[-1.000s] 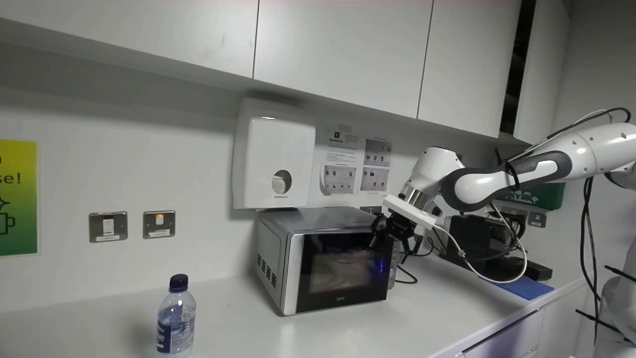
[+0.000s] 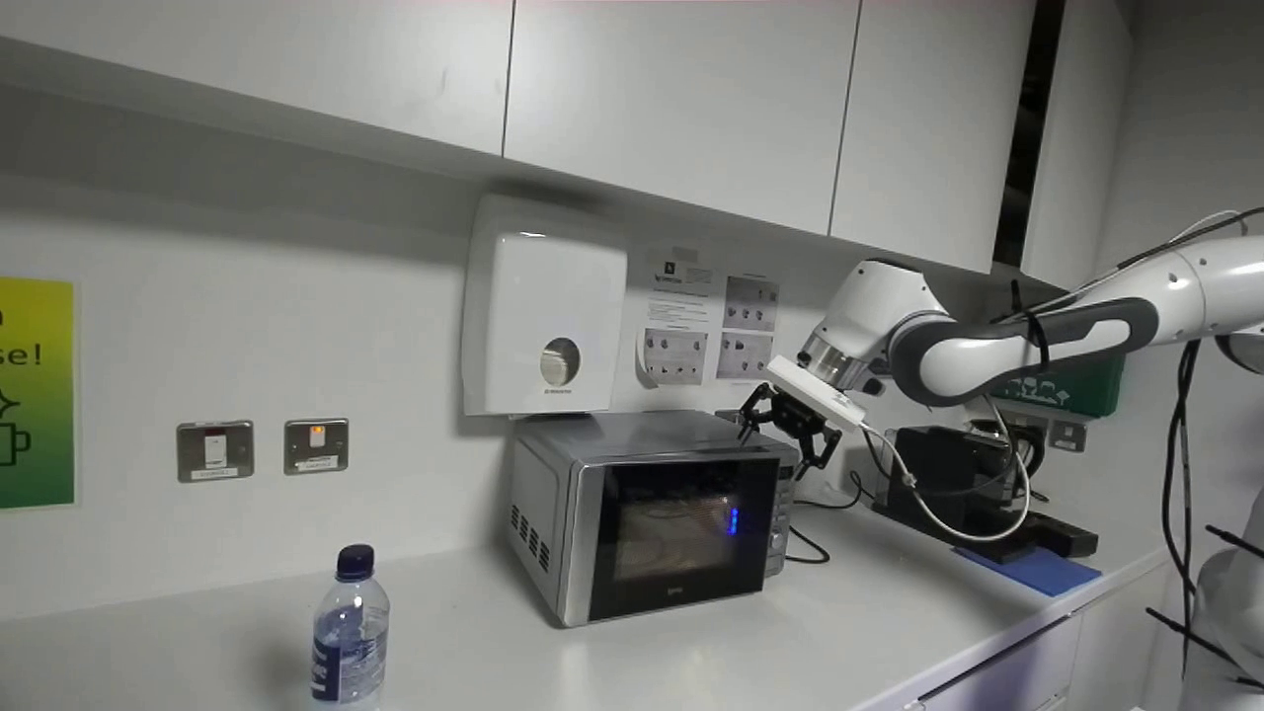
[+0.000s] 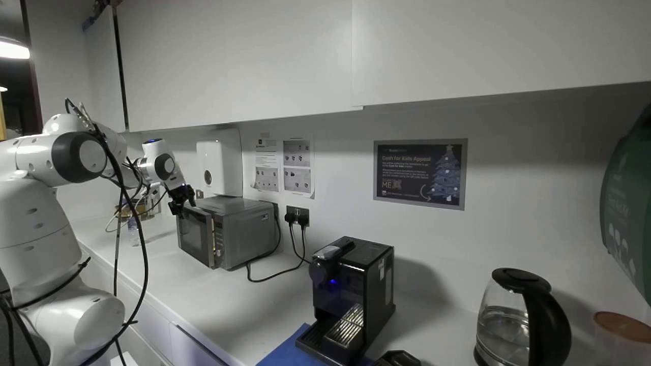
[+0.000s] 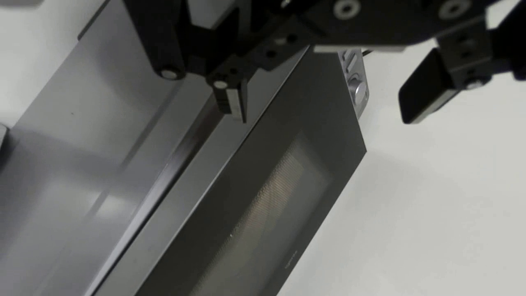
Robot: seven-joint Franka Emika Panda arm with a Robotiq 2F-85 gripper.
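The silver microwave [image 2: 551,498] stands on the counter against the wall. Its dark glass door [image 4: 296,172] is slightly ajar: a narrow gap shows along the top in the wrist view, and the door's edge stands off the body in exterior view 2. My gripper is open, its fingers wide apart with nothing held between them. One finger [image 4: 234,103] appears over the top near the door's upper edge; the other is out in front of the door. Whether either touches the door, I cannot tell. The control knob [image 4: 357,89] is partly visible beyond the door's edge.
A water bottle [image 2: 351,640] stands left of the microwave. On the other side are a black coffee machine [image 3: 354,293] and a glass kettle [image 3: 506,317]. Black cables [image 3: 274,277] lie between. Wall cupboards [image 2: 675,95] hang above; the counter before the microwave is clear.
My gripper has risen slightly at the microwave's right front corner, and the arm's wrist is higher. The door's free edge seems to have shifted a little. The bottle has not moved.
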